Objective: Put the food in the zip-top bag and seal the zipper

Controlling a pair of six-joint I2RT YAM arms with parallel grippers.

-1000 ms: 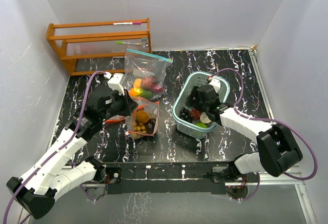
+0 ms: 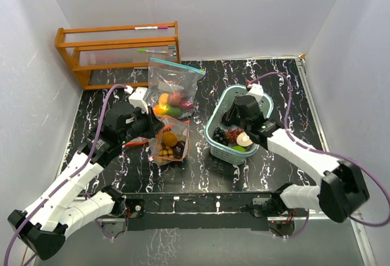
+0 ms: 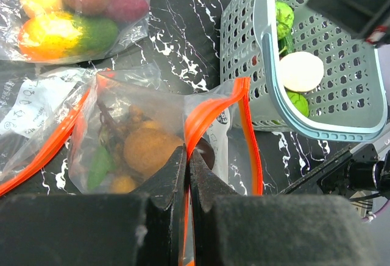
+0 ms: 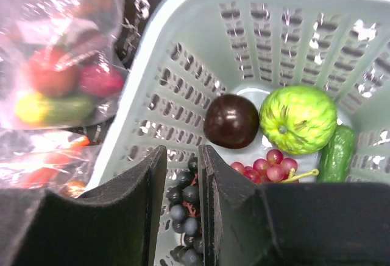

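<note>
The food bag, clear with an orange zipper, holds an orange round fruit and several smaller pieces. In the left wrist view my left gripper is shut at its orange zipper rim; the bag's mouth gapes to the right. Over the blue-grey basket my right gripper points down, its fingers a little apart. Black grapes appear in that gap; whether they are gripped is unclear. Deeper in the basket lie a dark round fruit, a green pumpkin-like vegetable and red grapes.
Behind the orange-zip bag lies a blue-zip bag full of fruit. A wooden rack stands at the back left. White walls enclose both sides. Bare black marbled table shows in front of the bag and basket.
My right gripper is slightly higher than it was about a second ago. The left arm, the bags and the basket have stayed put.
</note>
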